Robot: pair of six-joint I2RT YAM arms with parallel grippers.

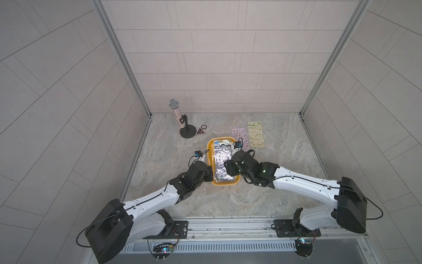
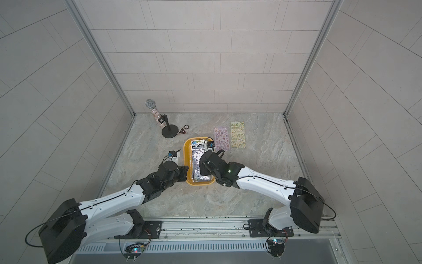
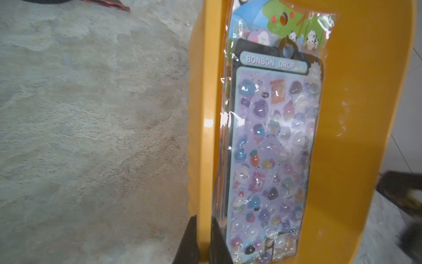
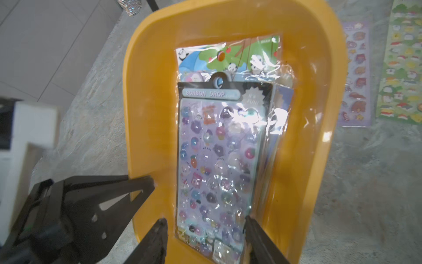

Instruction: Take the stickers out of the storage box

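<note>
The yellow storage box [image 4: 325, 132] holds a stack of bagged sticker sheets, a BONBON DROP sheet [image 4: 215, 167] on top and a panda sheet [image 4: 239, 55] behind it. My left gripper is shut on the box's left rim, seen at the bottom of its wrist view. My right gripper stands open over the box's near part, above the stickers. A pink sticker sheet [image 2: 222, 137] and a green one [image 2: 237, 134] lie on the table outside the box, at the back right.
A microphone on a round black stand [image 1: 187, 131] and small badge-like items [image 1: 200, 130] sit at the back left. The table's front and far right are clear.
</note>
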